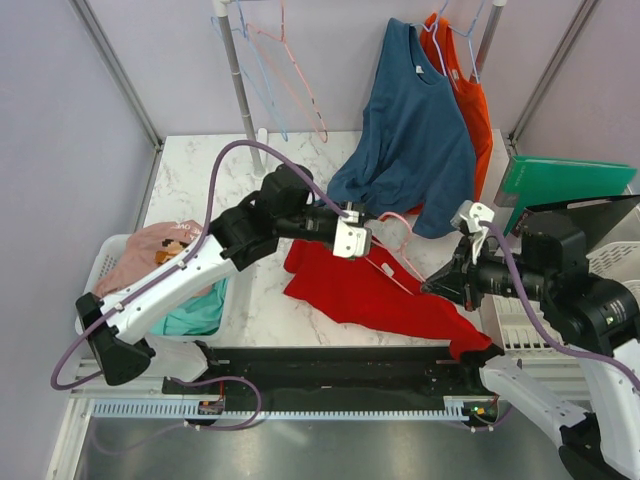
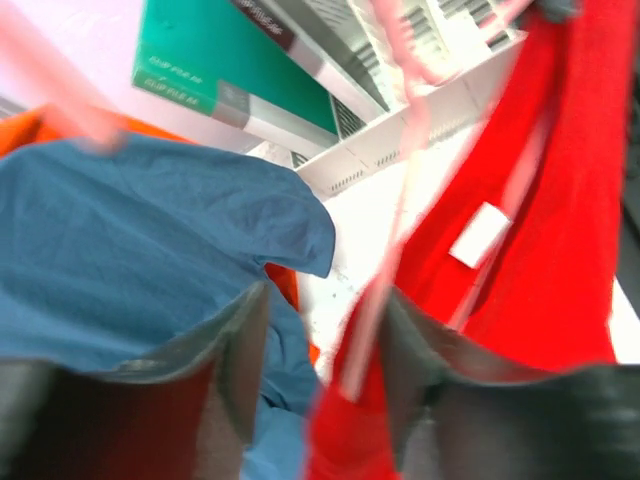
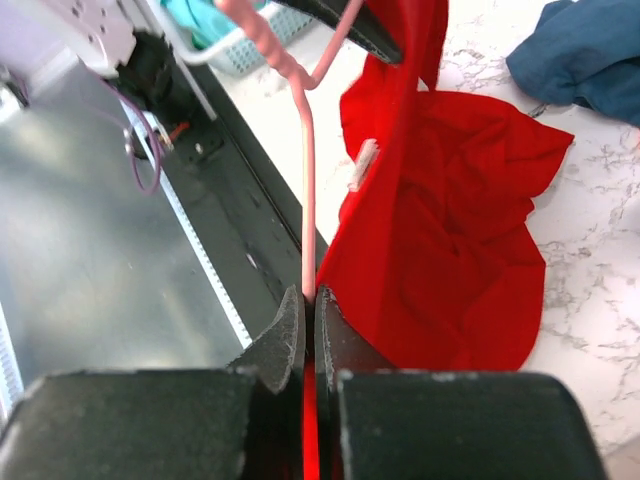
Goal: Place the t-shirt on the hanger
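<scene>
The red t-shirt [image 1: 370, 305] lies crumpled on the marble table, part of it lifted, with a pink hanger [image 1: 400, 230] over its collar. My right gripper is shut at the hanger's end, with red cloth at the fingers. My left gripper [image 1: 362, 230] is at the hanger's other end; in the left wrist view its blurred fingers stand part open around the pink bar and red cloth, and whether they touch is unclear.
Blue [image 1: 410, 120] and orange [image 1: 470, 120] shirts hang behind, beside empty hangers [image 1: 285, 80]. A basket of clothes [image 1: 190, 310] stands left; green boxes [image 1: 560, 180] and a white crate [image 1: 515, 320] stand right.
</scene>
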